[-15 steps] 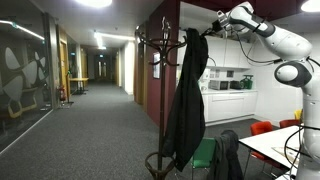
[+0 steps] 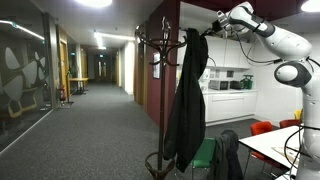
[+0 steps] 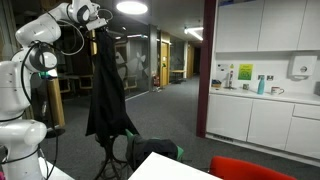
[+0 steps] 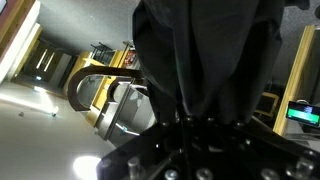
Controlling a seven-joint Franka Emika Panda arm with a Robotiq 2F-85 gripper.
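Note:
A long black cloth [image 2: 186, 95], perhaps a garment, hangs full length beside the dark coat rack [image 2: 162, 90]. At its top end my gripper [image 2: 208, 32] is raised high near the rack's hooks, shut on the cloth. The second exterior view has the arm reaching in from the upper left, with the black cloth [image 3: 106, 85] dropping below it. Dark folds of the cloth [image 4: 215, 50] fill the middle of the wrist view and hide the fingertips. Whether a hook also bears the cloth, I cannot tell.
A white table [image 2: 272, 145] stands at the right, with red chairs [image 2: 262, 128] by it. Another dark garment [image 2: 228, 155] drapes over a chair low beside the rack. White cabinets [image 3: 265, 120] line the back wall. Open carpeted floor [image 2: 85, 140] lies left of the rack.

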